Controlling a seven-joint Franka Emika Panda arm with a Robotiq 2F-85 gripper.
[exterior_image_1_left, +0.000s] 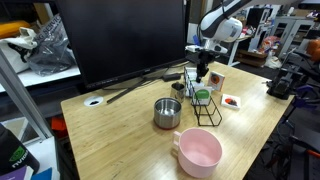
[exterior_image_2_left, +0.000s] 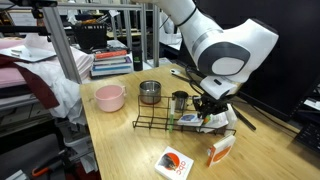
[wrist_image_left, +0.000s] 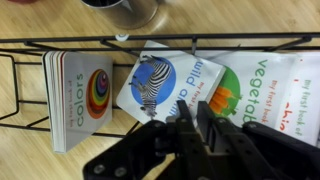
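Observation:
A black wire rack (exterior_image_2_left: 152, 126) stands on the table with small board books in it. In the wrist view, a colors book (wrist_image_left: 80, 100) stands at the left of the rack. A wild animals book (wrist_image_left: 160, 84) with a zebra lies slanted beside it, and a vegetables book (wrist_image_left: 243, 88) and another white book (wrist_image_left: 302, 100) are to the right. My gripper points down into the rack, its fingertips close together over the edge where the wild animals and vegetables books meet. Whether a book edge sits between the fingers is hidden.
A pink pot (exterior_image_1_left: 198, 152), a steel pot (exterior_image_1_left: 167, 113) and a metal cup (exterior_image_2_left: 180, 102) stand nearby. A card with a red picture (exterior_image_2_left: 174, 163) lies flat and an upright one (exterior_image_2_left: 221, 148) stands in front of the rack. The left table area is clear.

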